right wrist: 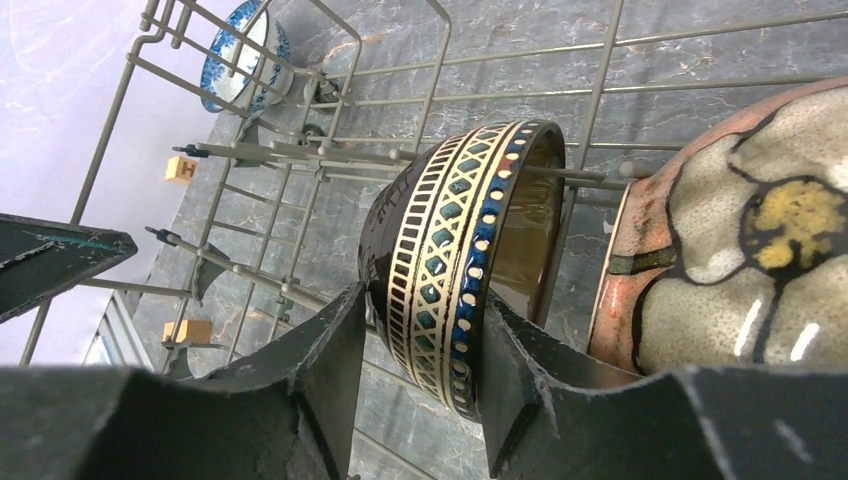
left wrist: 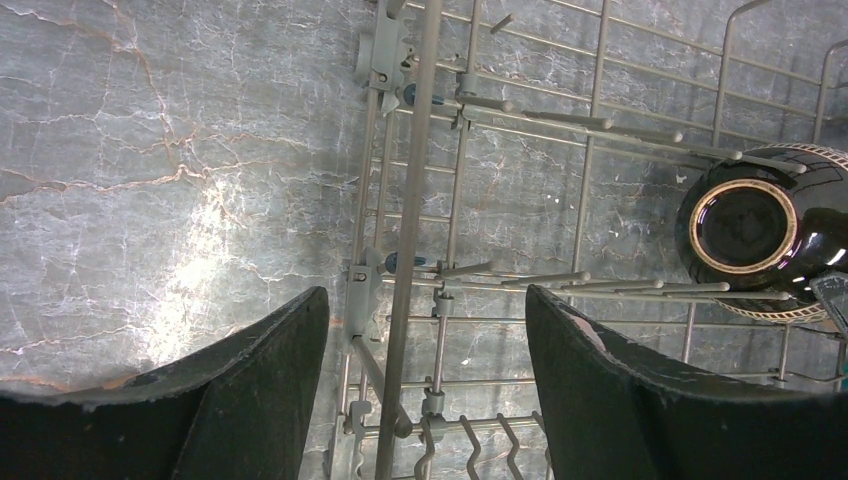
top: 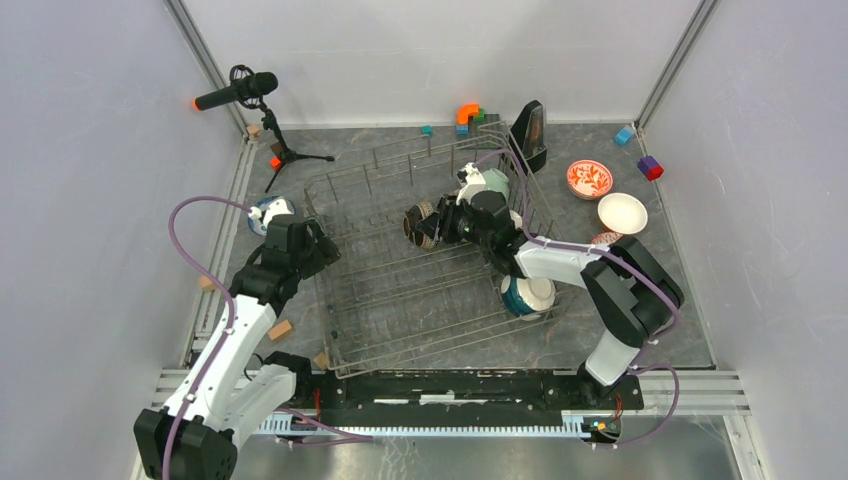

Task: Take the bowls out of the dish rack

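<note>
In the wire dish rack [top: 390,290], a dark bowl with a cream and blue patterned band [right wrist: 430,250] leans on its side among the tines. My right gripper has its fingers on either side of that bowl's wall, fingers apart; contact with both sides is unclear. Right beside it in the rack sits a flower-painted bowl [right wrist: 760,220]. A teal and white bowl [top: 527,295] lies at the rack's front right, and a pale green one [top: 495,182] is partly behind the right arm. Over the rack's left edge, my left gripper stands open and empty.
Outside the rack to the right lie an orange patterned bowl [top: 590,178], a white bowl [top: 622,213] and another mostly covered by the arm. A blue and white bowl [right wrist: 235,60] stands left of the rack. Rack wires [left wrist: 410,200] pass between the left fingers.
</note>
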